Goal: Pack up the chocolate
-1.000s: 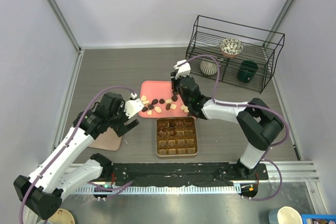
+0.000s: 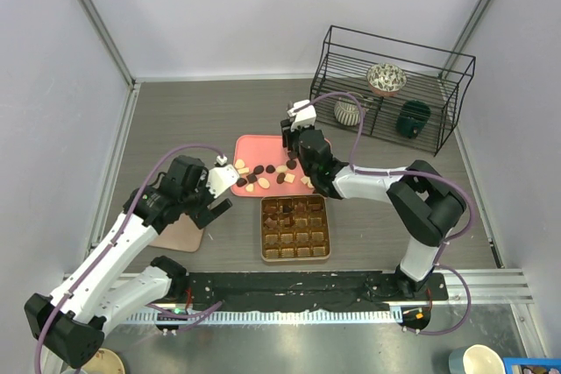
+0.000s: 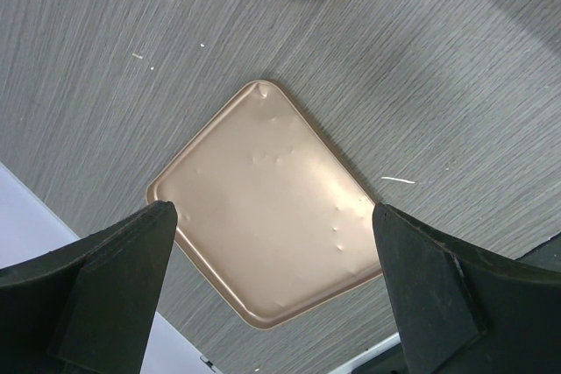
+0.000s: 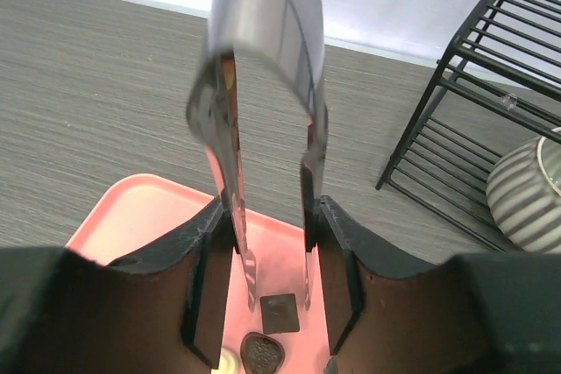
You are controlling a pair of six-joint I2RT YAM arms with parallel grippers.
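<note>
On the pink tray [image 2: 251, 146] lie several dark and pale chocolates. My right gripper is closed around silver tongs [image 4: 266, 6], whose two prongs hang spread apart over the tray. Between the prong tips in the right wrist view appears a dark square chocolate [image 4: 280, 314]; whether they touch it I cannot tell. The gold compartment box [image 2: 295, 258] stands in front of the tray, its cells mostly looking empty. My left gripper is open and empty above the box's flat gold lid [image 3: 263, 208].
A black wire rack [image 2: 453, 102] with bowls and a dark green cup [image 2: 414, 118] stands at the back right, close to my right gripper. Bare table lies right of the compartment box and behind the pink tray.
The right arm with the tongs shifted slightly to the left. The left arm, box and lid look unmoved.
</note>
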